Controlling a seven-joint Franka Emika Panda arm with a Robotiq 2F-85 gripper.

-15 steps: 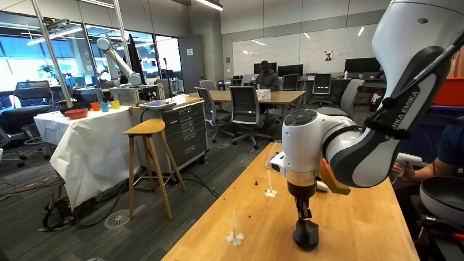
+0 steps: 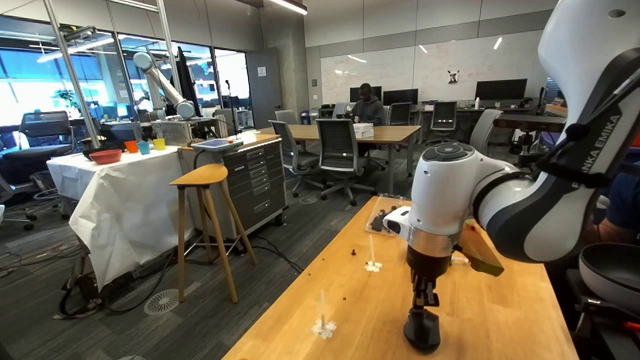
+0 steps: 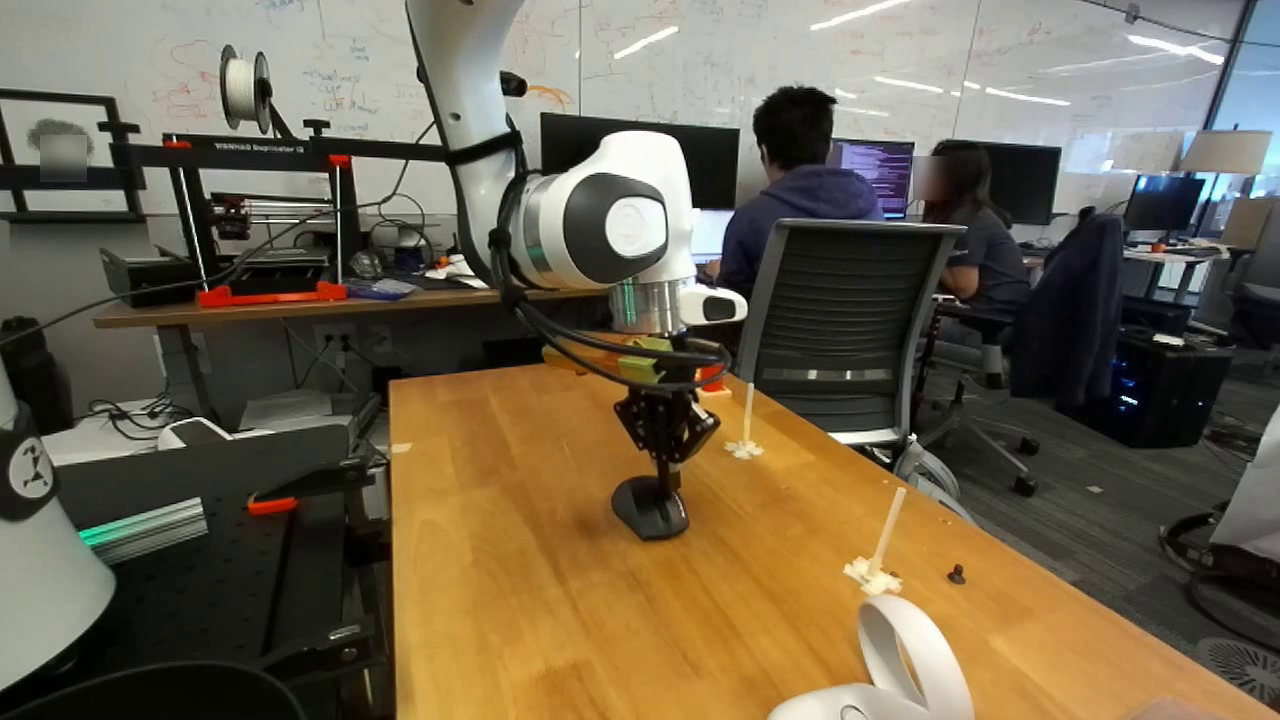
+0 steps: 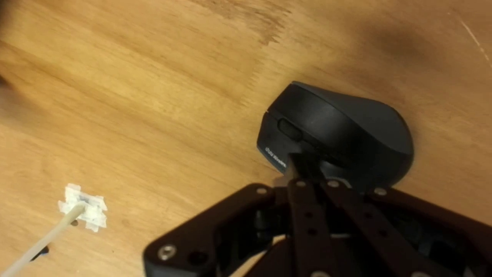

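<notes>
A black wireless mouse (image 4: 339,129) rests on the wooden table. It also shows under the arm in exterior view 1 and in exterior view 2. My gripper points down at it, fingers shut, with nothing seen between the fingers. From the wrist, the fingertips cover part of the mouse's near side. Whether they touch it I cannot tell. Exterior view 1 has the gripper (image 2: 427,300) right above the mouse's back part.
Thin pale sticks stand taped upright, one stick (image 2: 322,309) near the table's edge and another stick (image 2: 372,252) farther back. A clear bag of dark pieces (image 2: 381,221) lies at the far end. A white ring-shaped device (image 3: 900,672) sits at the near edge. Table around the mouse is mostly clear.
In exterior view 1 my arm and gripper have shifted to the right. The mouse has stayed nearly in place, appearing only slightly lower and turned.
</notes>
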